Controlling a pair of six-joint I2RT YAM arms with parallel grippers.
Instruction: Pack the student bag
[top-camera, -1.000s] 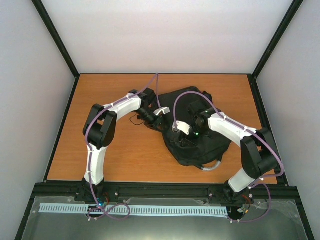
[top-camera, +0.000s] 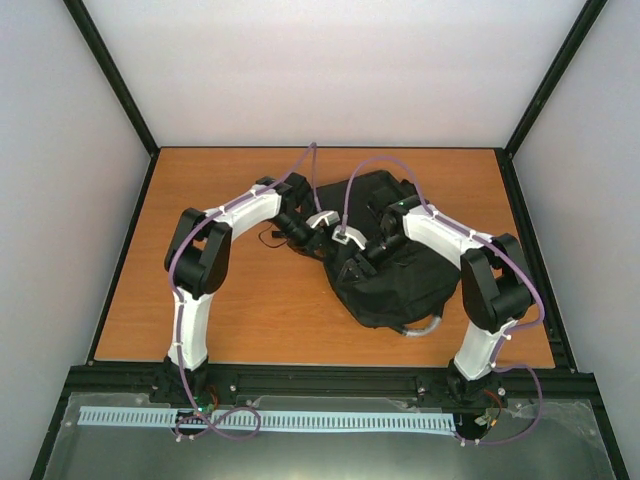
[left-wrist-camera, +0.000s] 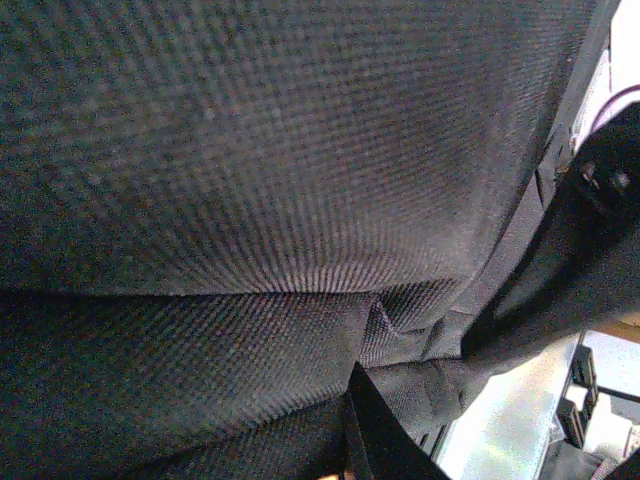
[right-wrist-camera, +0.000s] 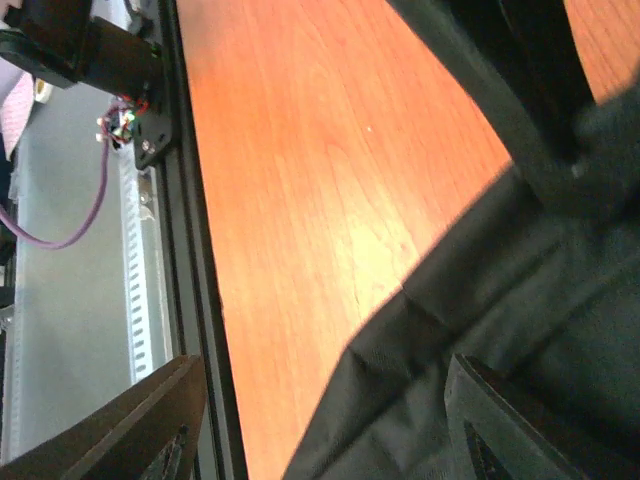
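The black student bag (top-camera: 395, 290) lies on the right half of the table, its cloth creased and spread out. At the bag's left edge is my left gripper (top-camera: 321, 250), shut on the dark fabric. Bag fabric (left-wrist-camera: 250, 180) fills most of the left wrist view, so the exact pinch is hard to make out. My right gripper (top-camera: 352, 272) hovers just beside the left one, over the bag's left side. In the right wrist view its fingers (right-wrist-camera: 150, 430) stand apart, with bag cloth (right-wrist-camera: 400, 390) under them and nothing seen gripped.
A grey strap end (top-camera: 423, 327) sticks out from the bag's front edge. A thin black cord (top-camera: 268, 240) lies by the left gripper. The table's left half (top-camera: 270, 310) is bare. Both arms are close together, their hoses arching above the bag.
The right gripper has shifted left, coming close to the left gripper. The left arm and the bag have stayed nearly still.
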